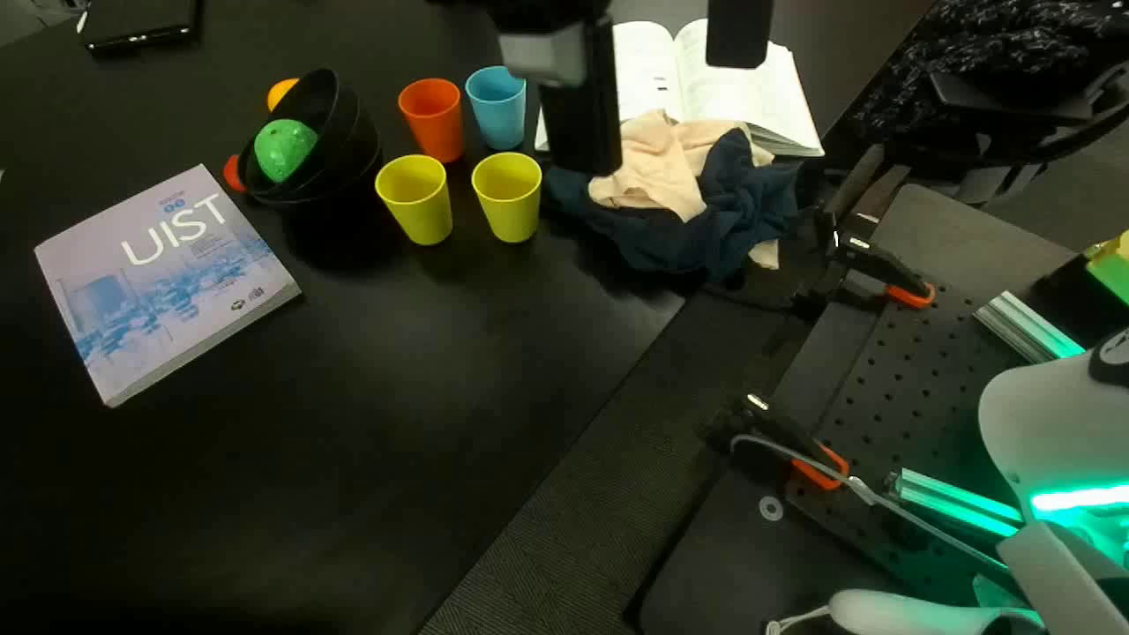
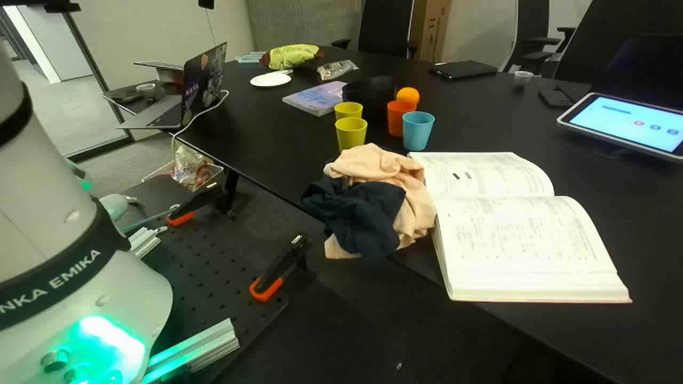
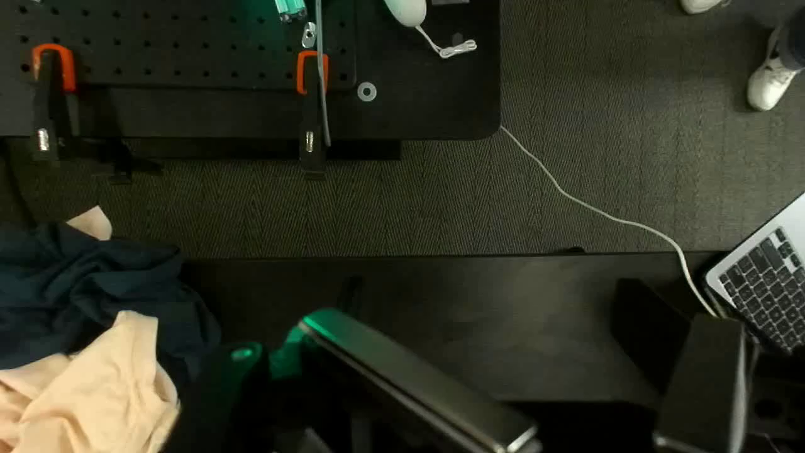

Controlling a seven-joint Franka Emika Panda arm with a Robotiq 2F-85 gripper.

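Observation:
My gripper [image 1: 662,111] stands open at the top of exterior view 1, with two dark fingers [image 1: 583,116] wide apart and nothing held between them. Behind it in that view lie a bundle of navy cloth [image 1: 730,201] and peach cloth [image 1: 651,159] at the table edge. Two yellow cups [image 1: 414,199] stand upright in front of an orange cup [image 1: 433,118] and a blue cup [image 1: 497,106]. Left of the cups, stacked black bowls [image 1: 344,148] tilt over, with a green ball [image 1: 283,149] in them. Dark gripper parts fill the bottom of the wrist view.
A purple UIST book [image 1: 169,280] lies flat beside the bowls. Past the cloths rests an open book [image 2: 512,237]; a tablet [image 2: 630,125] and laptop [image 3: 770,272] are farther off. The table's near part [image 1: 349,423] is clear. Clamps [image 3: 310,113] grip the robot's base table.

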